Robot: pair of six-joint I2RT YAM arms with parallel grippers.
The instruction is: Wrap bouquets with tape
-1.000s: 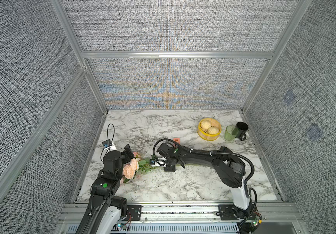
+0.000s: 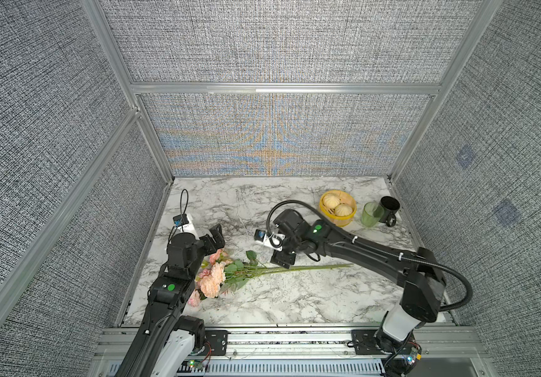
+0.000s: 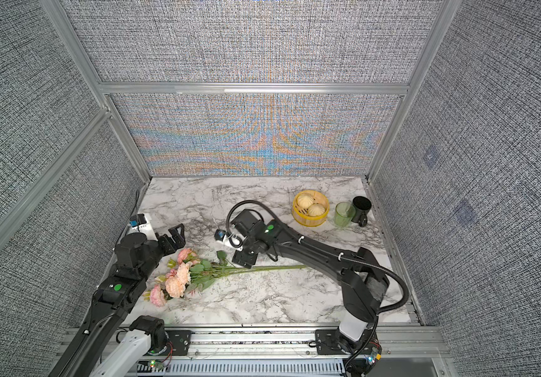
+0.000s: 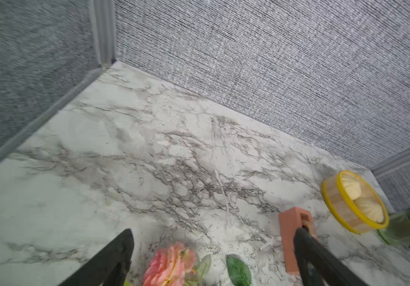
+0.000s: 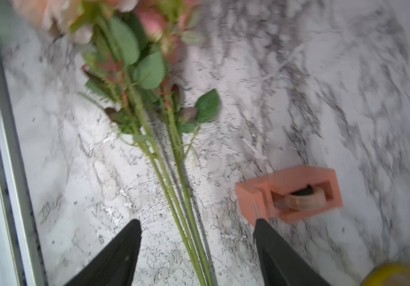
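Observation:
The bouquet of pink flowers (image 2: pixel 217 275) lies on the table, its blossoms to the left and its green stems (image 2: pixel 320 267) running right. A salmon-coloured tape dispenser (image 5: pixel 290 193) rests beside the stems in the right wrist view; the right arm hides it in both top views. My right gripper hangs over the stems, open and with nothing held; the stems run on the table below the gap between its fingers. Just above the blossoms on the far side, my left gripper is open and empty, a pink bloom (image 4: pixel 169 267) showing beneath it.
At the back right stand a yellow-rimmed steamer (image 2: pixel 337 208) with two buns, a green glass (image 2: pixel 371 214) and a black mug (image 2: pixel 390 210). Bare marble table (image 2: pixel 232 201) spreads across the back left and the front.
My right arm has swung outward, its gripper moving slightly right and away from the front edge. The left gripper has shifted a little right and farther back. More of the stems now shows.

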